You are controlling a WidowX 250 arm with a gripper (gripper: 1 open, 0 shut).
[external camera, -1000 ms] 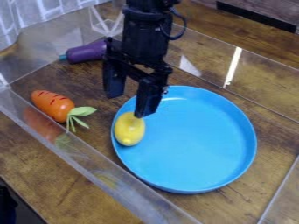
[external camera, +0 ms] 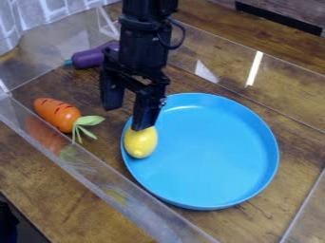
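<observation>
The black robot arm reaches down from the top centre, with its gripper open above a yellow egg-shaped toy. The toy lies on the left side of a round blue plate. The gripper's lower finger reaches down close to the toy's top; whether they touch I cannot tell.
A carrot toy with green leaves lies left of the plate. A purple toy, likely an eggplant, is at the back left behind the arm. Clear walls border the wooden surface along the left and right.
The arm and gripper have shifted slightly to the left. The toys and plate show no visible movement.
</observation>
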